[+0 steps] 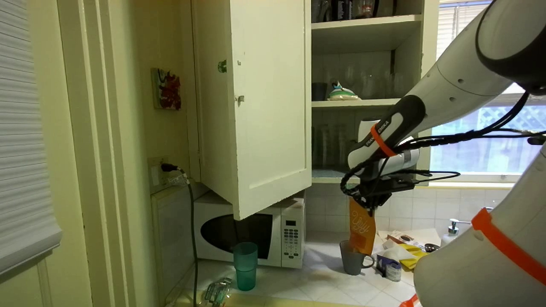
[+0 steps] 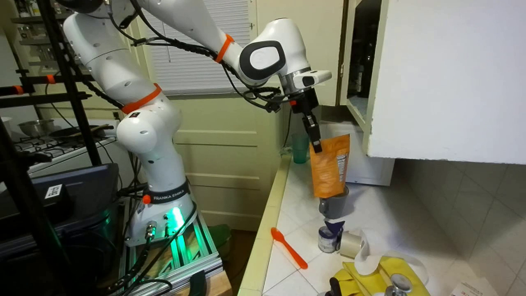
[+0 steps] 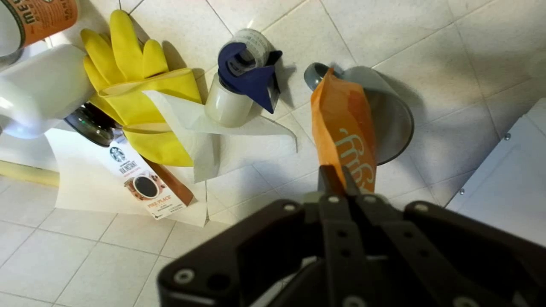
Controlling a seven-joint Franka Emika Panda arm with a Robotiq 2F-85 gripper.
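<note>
An orange pouch with white lettering hangs upright from my gripper, which is shut on its thin top edge. In the wrist view the pouch runs down from between the fingertips. Below it stands a grey mug on the tiled counter, its handle turned toward the pouch's side. The pouch's lower end overlaps the mug in exterior view 1; whether it touches the rim I cannot tell.
A microwave stands beyond the mug, under an open cabinet door. A teal cup is in front of it. Yellow gloves, a small jar and an orange spoon lie nearby.
</note>
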